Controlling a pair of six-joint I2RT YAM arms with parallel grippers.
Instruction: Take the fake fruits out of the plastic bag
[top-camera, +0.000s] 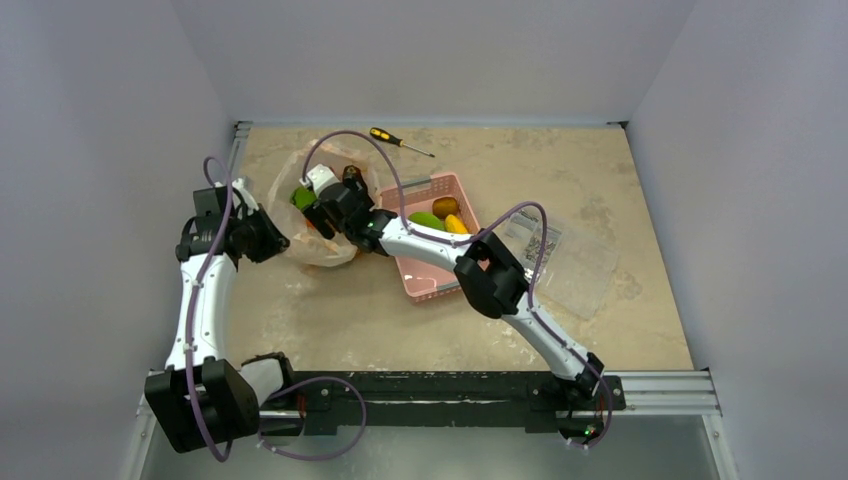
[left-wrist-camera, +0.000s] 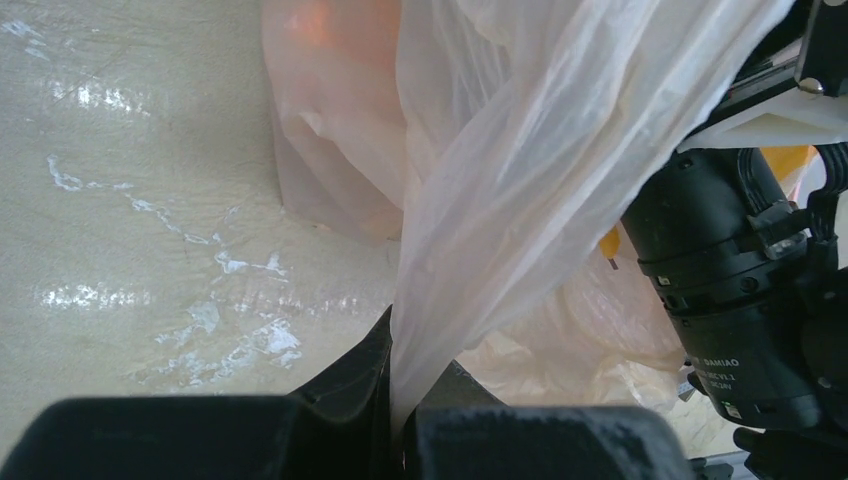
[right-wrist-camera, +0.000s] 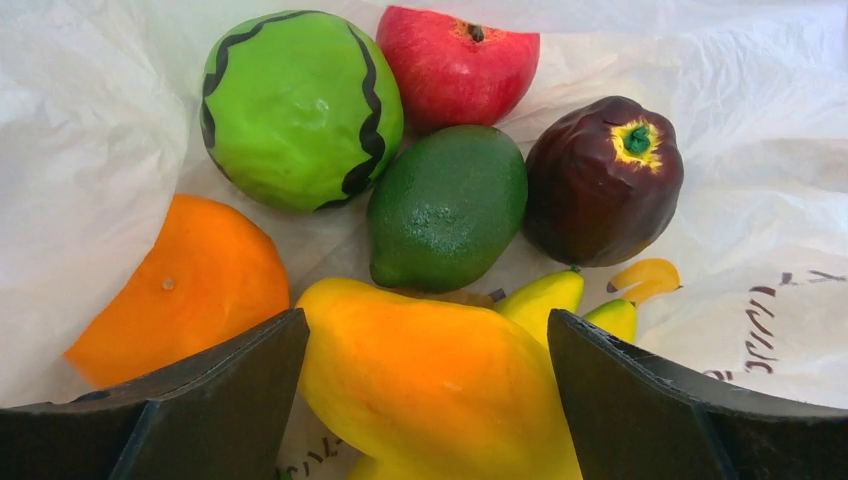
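The plastic bag (top-camera: 328, 256) stands open at the table's left, its rim pinched by my left gripper, which is shut on the thin film. Inside the bag my right gripper is open, with a yellow-orange fruit (right-wrist-camera: 430, 370) between its fingers in the right wrist view; whether they touch it cannot be told. Around it lie an orange (right-wrist-camera: 200, 285), a green striped fruit (right-wrist-camera: 295, 110), a red fruit (right-wrist-camera: 455, 70), a dark green lime-like fruit (right-wrist-camera: 450, 205), a dark purple fruit (right-wrist-camera: 600, 190) and small bananas (right-wrist-camera: 545, 300), partly hidden.
A pink basket (top-camera: 420, 281) right of the bag holds a brown, a green and a yellow fruit. A screwdriver (top-camera: 400, 141) lies behind it. Clear plastic packaging (top-camera: 575, 265) lies farther right. The front of the table is clear.
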